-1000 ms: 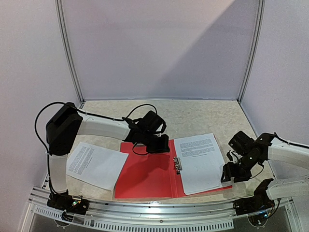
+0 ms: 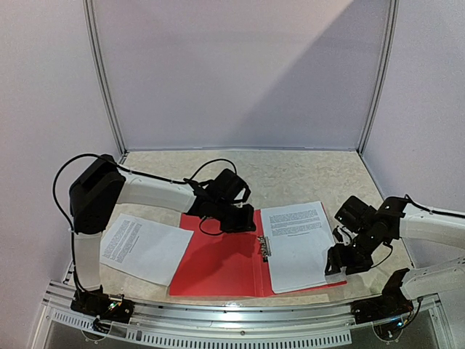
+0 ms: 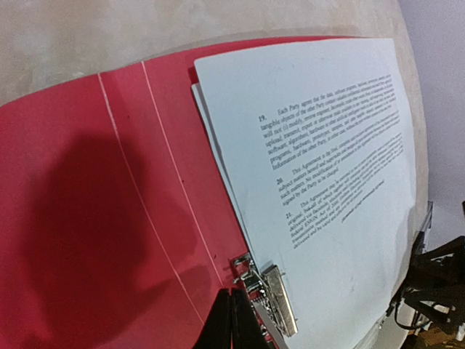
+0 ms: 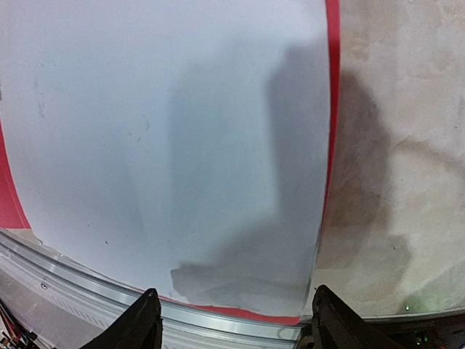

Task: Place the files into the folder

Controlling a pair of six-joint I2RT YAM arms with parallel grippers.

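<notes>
An open red folder (image 2: 211, 269) lies on the table, a stack of printed sheets (image 2: 294, 247) on its right half, beside the metal clip (image 3: 280, 298). More sheets (image 2: 142, 247) lie left of the folder, partly on its edge. My left gripper is shut, nothing seen between its fingers, above the folder's spine near the clip. My right gripper stands open over the lower right corner of the sheets in the folder; in the right wrist view the red cover shows along their edges.
The beige table (image 2: 167, 163) is clear behind the folder. A metal rail (image 2: 247, 313) runs along the front edge, and pale walls enclose the sides and back.
My right gripper has moved slightly left and up in the top view. The folder has shifted very slightly. The left arm is almost still.
</notes>
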